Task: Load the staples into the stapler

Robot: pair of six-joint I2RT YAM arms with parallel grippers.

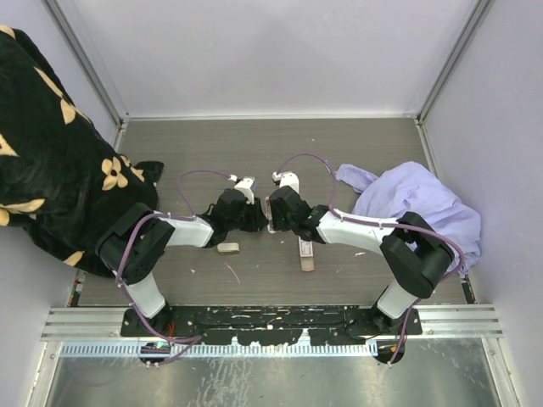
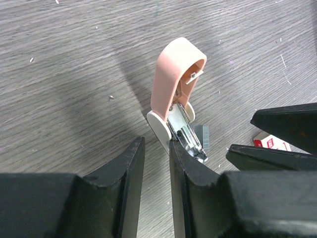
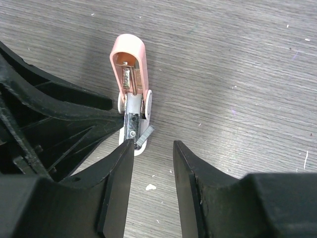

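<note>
The pink and white stapler (image 3: 131, 59) stands with its pink top raised and its metal magazine (image 3: 132, 119) exposed. My left gripper is at its side, fingertips around the edge of its white hinge plate, seemingly shut on it; the contact is partly hidden. A short grey staple strip (image 3: 145, 135) lies slanted beside the front of the magazine, its lower end close to a right fingertip in the right wrist view. In the left wrist view the same strip (image 2: 202, 136) is by the stapler's far side. My right gripper is parted, with nothing clearly held between its fingers.
A box with a red and white label (image 1: 306, 253) lies on the table below the right arm. A small beige block (image 1: 228, 248) lies below the left one. Lavender cloth (image 1: 416, 208) is at right, a dark blanket (image 1: 68, 144) at left. The back of the table is clear.
</note>
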